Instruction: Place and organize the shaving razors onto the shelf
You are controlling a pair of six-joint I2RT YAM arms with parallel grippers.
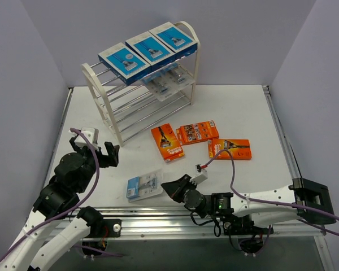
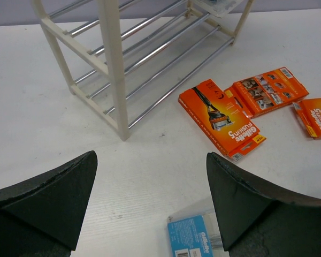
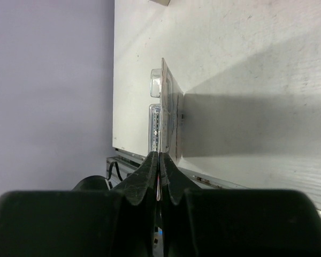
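My right gripper [image 1: 171,186] is shut on the edge of a clear blister razor pack [image 1: 147,184] [image 3: 169,112] with a blue label, which appears tilted up on edge in the right wrist view. My left gripper [image 1: 110,147] is open and empty, left of the shelf's near end. Three orange razor boxes [image 1: 167,143] [image 1: 196,132] [image 1: 229,149] lie on the table before the shelf [image 1: 119,136] [image 2: 117,91]. Three blue boxes [image 1: 151,46] top the shelf, with clear packs [image 1: 168,83] on the tier below.
The white table [image 1: 254,107] is clear at the back right and left of the shelf. Grey walls [image 1: 311,68] enclose the sides and back. The metal rail [image 1: 130,223] runs along the front edge. The shelf's lowest tier is empty.
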